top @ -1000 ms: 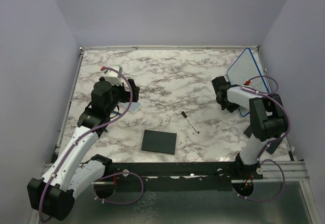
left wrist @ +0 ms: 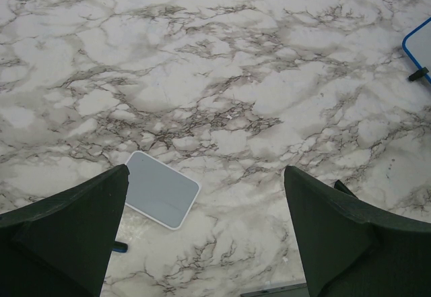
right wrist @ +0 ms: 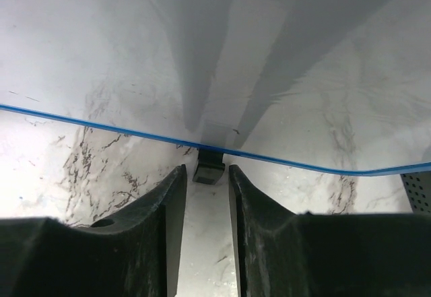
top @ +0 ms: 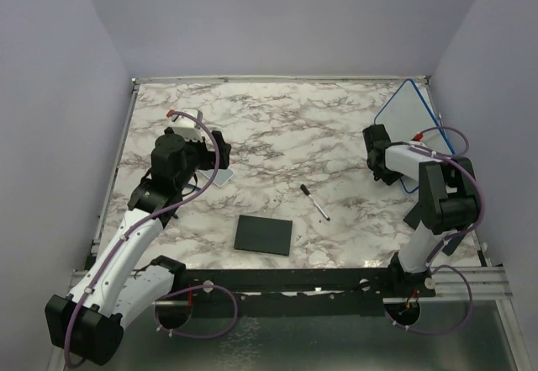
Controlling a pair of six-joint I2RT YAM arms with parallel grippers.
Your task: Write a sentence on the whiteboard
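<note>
The whiteboard, blue-edged, lies at the right side of the table, partly under my right arm. In the right wrist view a dark tab sticks out from the board's blue edge. My right gripper has its fingertips on either side of that tab, slightly parted, with narrow gaps showing. A marker with a black end rests on the table's middle, away from both grippers. Over the left of the table, my left gripper stands wide open, nothing between its fingers.
A dark rectangular panel lies near the front edge. Beneath the left gripper is a small grey, white-rimmed plate, with a dark blue-tipped item beside it. The table's back is clear.
My right gripper has shifted a little to the right, toward the whiteboard. The board's right corner also appears slightly further right. The left arm and the marker have stayed put.
</note>
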